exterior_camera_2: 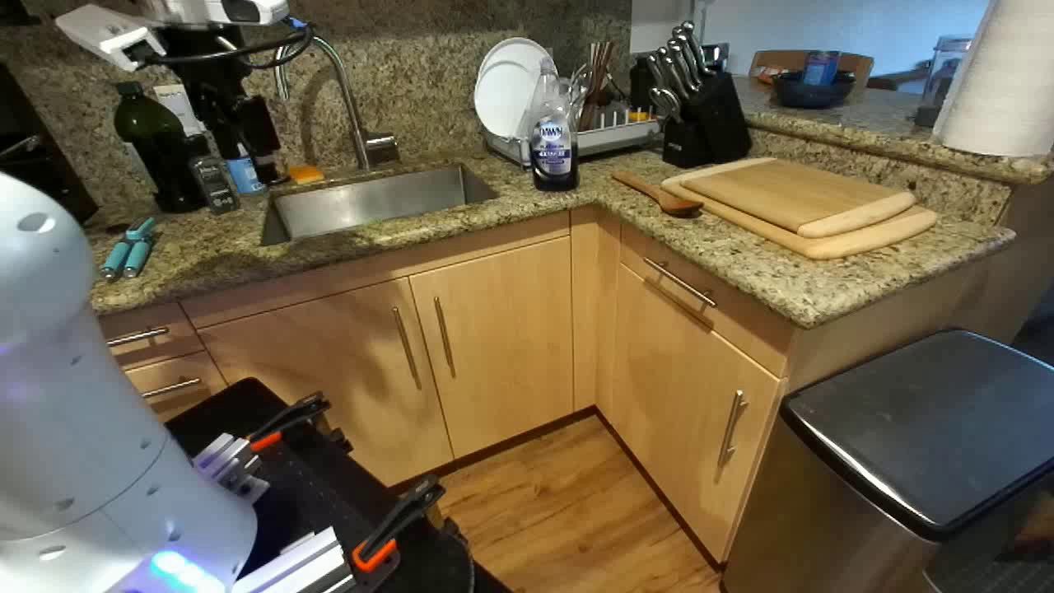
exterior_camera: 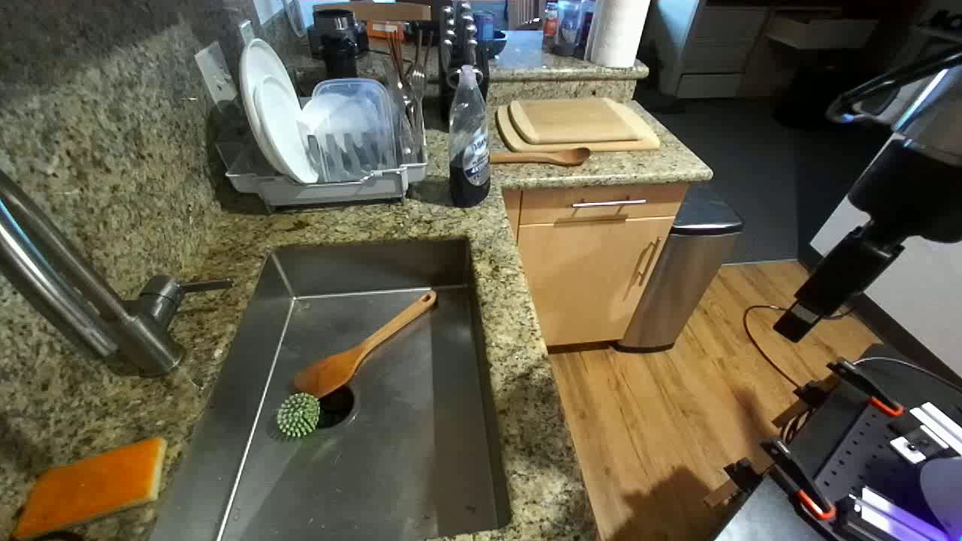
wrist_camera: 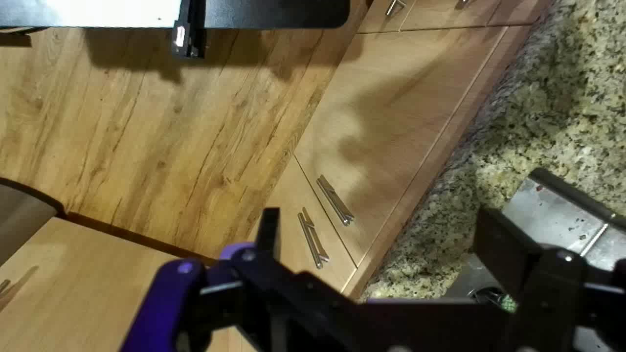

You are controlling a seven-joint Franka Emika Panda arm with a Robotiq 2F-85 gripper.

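My gripper is open, its two fingers wide apart with nothing between them. In the first exterior view the gripper (exterior_camera: pixel 798 315) hangs at the right, out over the floor side of the counter. A wooden spoon (exterior_camera: pixel 361 350) lies slantwise in the steel sink (exterior_camera: pixel 415 433), its broad end by the drain. Close against that end sits a round green bristled scrubber (exterior_camera: pixel 298 415). The wrist view shows just a corner of the sink (wrist_camera: pixel 546 211) and a bit of the green scrubber (wrist_camera: pixel 508 303), mostly behind the gripper. An orange sponge (exterior_camera: pixel 90 487) rests on the counter left of the sink.
A dish rack (exterior_camera: pixel 361 185) with plates and a soap bottle (exterior_camera: pixel 470 144) stand behind the sink. Cutting boards (exterior_camera_2: pixel 810 198) and another wooden spoon (exterior_camera_2: pixel 659 194) occupy the side counter. The faucet (exterior_camera: pixel 135 333) rises at the sink's left. The wood floor lies below the gripper.
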